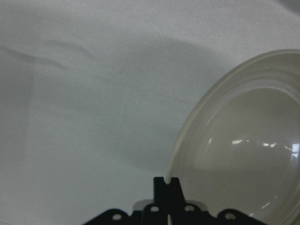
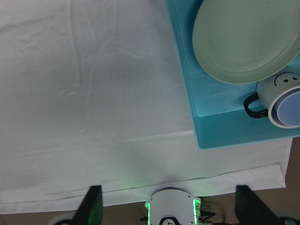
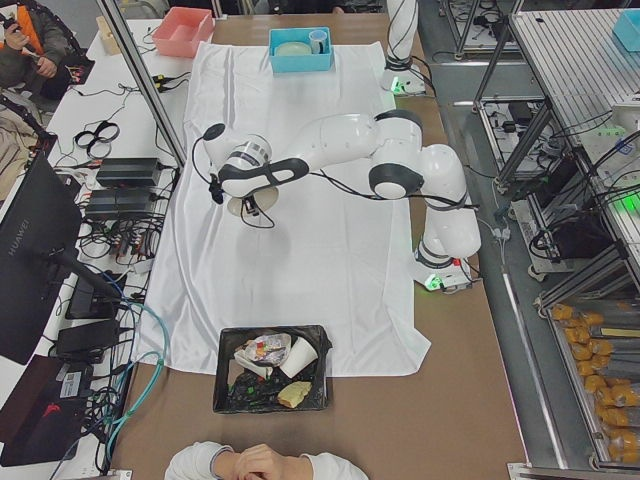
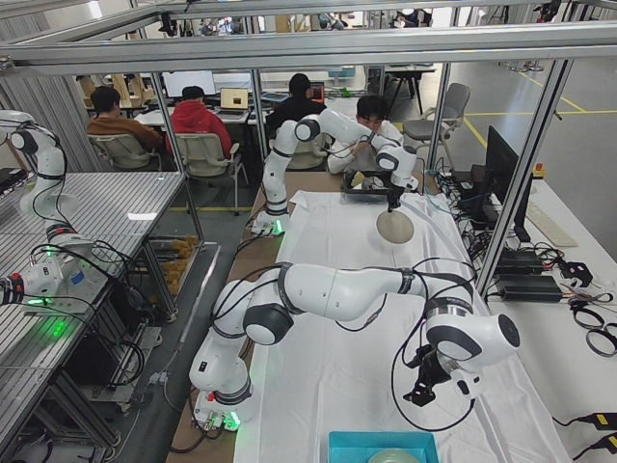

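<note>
A beige plate [image 1: 243,154] hangs over the white cloth, with my left gripper shut on its rim; in the camera right view the same plate [image 4: 395,228] is seen below the far arm's gripper. My right gripper [image 4: 420,381] is above the cloth near the blue bin [image 2: 192,131], open with nothing between its fingers in the right wrist view. In that bin lie a green plate [image 2: 243,33] and a smiley mug [image 2: 276,89] with a blue cup inside.
A black bin [image 3: 222,370] with wrappers, a white cup and other waste stands at the cloth's near end. Cables and electronics crowd the side table on the left; a pink box [image 3: 183,30] sits at its back. The middle of the cloth is otherwise clear.
</note>
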